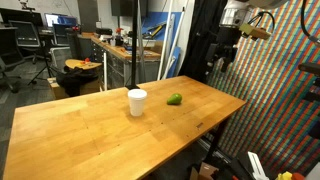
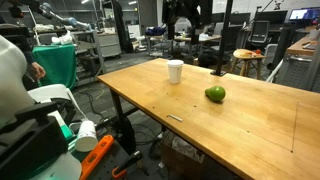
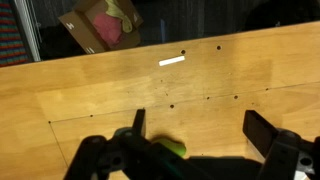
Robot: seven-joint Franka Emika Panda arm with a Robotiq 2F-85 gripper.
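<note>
A white cup [image 1: 136, 102] stands upright on the wooden table [image 1: 85, 130]. Nearby lies a rounded green object [image 1: 174, 99], which could be a fruit or a vegetable; exterior view 2 shows the same green object [image 2: 215, 94] nearer the camera than the cup [image 2: 175, 71]. High above the table hangs my gripper [image 1: 221, 66], touching neither. From the wrist, the two fingers of the gripper stand wide apart, with no object held between them. Below it, the green object [image 3: 171, 146] is partly covered by the gripper body.
A small white strip [image 3: 172, 60] lies near one table edge, with a cardboard box [image 3: 103, 25] on the floor beyond it. Most of the tabletop is bare. A dark post rises behind the table by the cup.
</note>
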